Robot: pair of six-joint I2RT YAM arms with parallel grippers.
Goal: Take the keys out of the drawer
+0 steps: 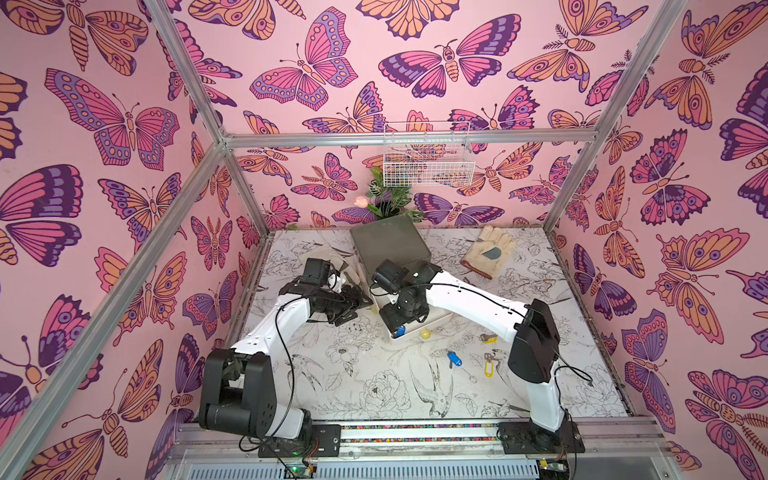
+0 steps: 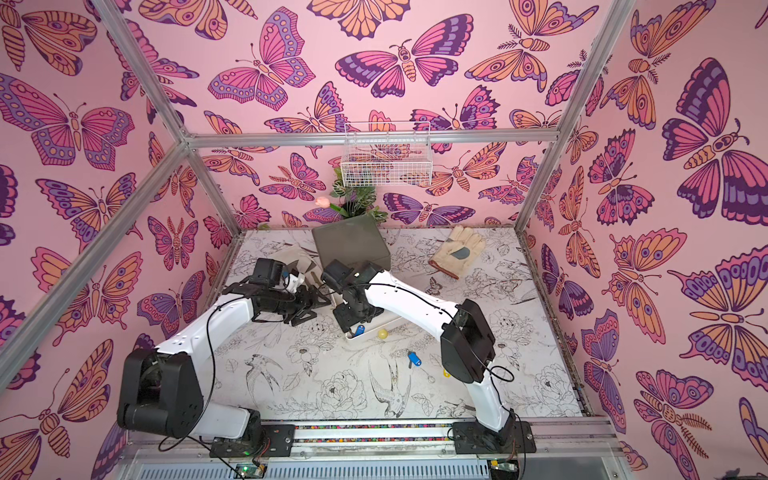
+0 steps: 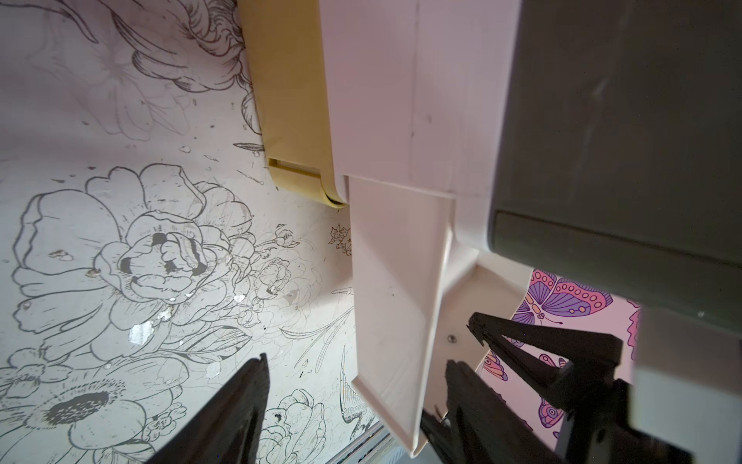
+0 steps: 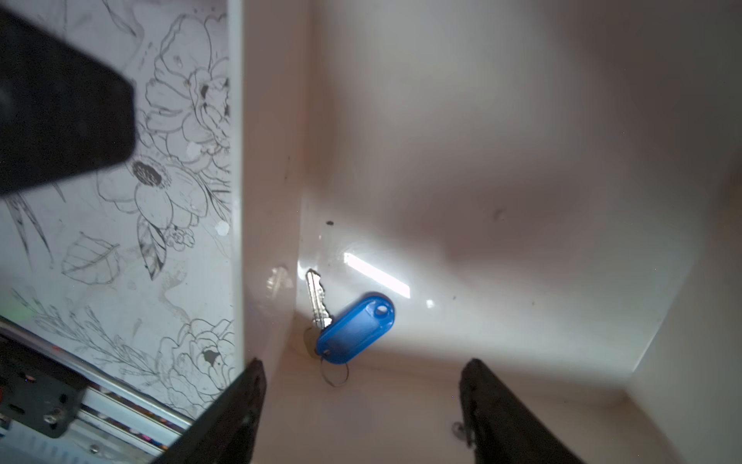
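Note:
A key (image 4: 317, 297) with a blue tag (image 4: 355, 328) lies in a corner of the white drawer (image 4: 494, 193). My right gripper is open over the drawer, nothing held, its fingers either side of that key in the right wrist view. My left gripper is open at the drawer's left side, its fingers either side of the near end of the drawer wall (image 3: 394, 301), apparently not closed on it. The drawer juts from a box with a grey top (image 1: 390, 240).
Loose keys with blue (image 1: 454, 358) and yellow (image 1: 488, 366) tags lie on the table in front of the drawer, which has a yellow ball as its knob. A work glove (image 1: 488, 252) rests at back right; a plant (image 1: 388, 196) stands behind the box.

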